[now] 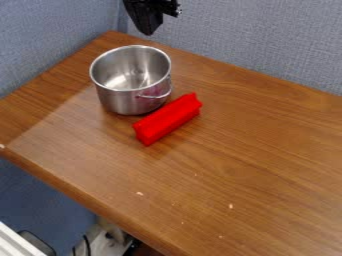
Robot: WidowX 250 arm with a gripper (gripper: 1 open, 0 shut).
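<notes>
A shiny steel pot [130, 78] stands on the wooden table [241, 170] at the upper left. Just right of and in front of it lies a red oblong block [167, 119], on a slant. My dark gripper [151, 18] is at the top edge of the view, raised above and behind the pot and mostly cut off, so whether it is open or shut cannot be made out.
Padded grey-blue walls border the table at the back and left. The right half and front of the tabletop are clear. Cables and white hardware show below the table's edge at the bottom left.
</notes>
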